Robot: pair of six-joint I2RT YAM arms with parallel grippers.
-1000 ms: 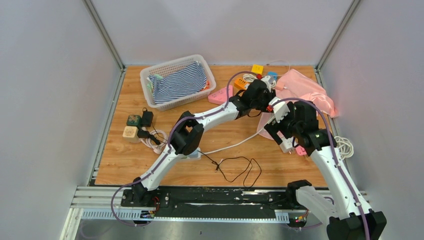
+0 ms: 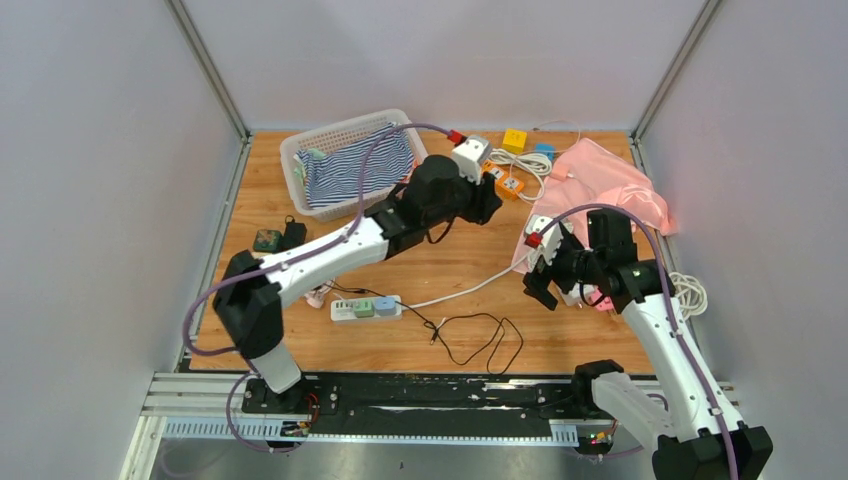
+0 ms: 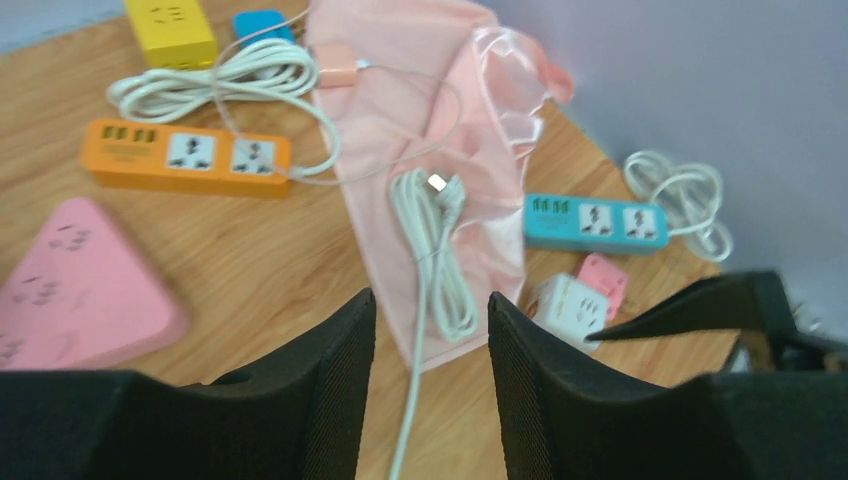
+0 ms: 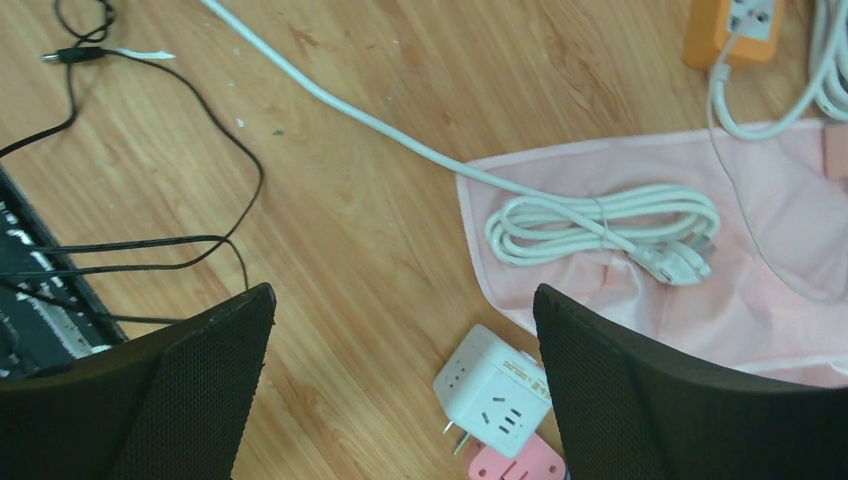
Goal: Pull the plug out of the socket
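Note:
A white cable's plug (image 4: pixel 680 262) lies by its coil on the pink cloth (image 4: pixel 560 165), with no socket around it. Near the cloth is a white cube adapter (image 4: pixel 495 385) with bare prongs, close to a pink socket block (image 4: pixel 518 463); whether they touch is unclear. My left gripper is raised over the table, its fingers apart and nothing between them. Over the table's right side, my right gripper stands open and empty, near the adapter. Also showing are an orange socket strip (image 3: pixel 185 157) and a teal one (image 3: pixel 595 222).
At the back left stands a white basket (image 2: pixel 300 150) with striped cloth. A white power strip (image 2: pixel 343 312) with coloured plugs sits front left, beside a loose black cable (image 2: pixel 480 316). A pink wedge-shaped block (image 3: pixel 85 290) lies left of the cloth. The centre is fairly clear.
My left arm has swung up and back to the left, leaving the right gripper beside which it was. The right gripper has shifted slightly, and the pair now stand apart.

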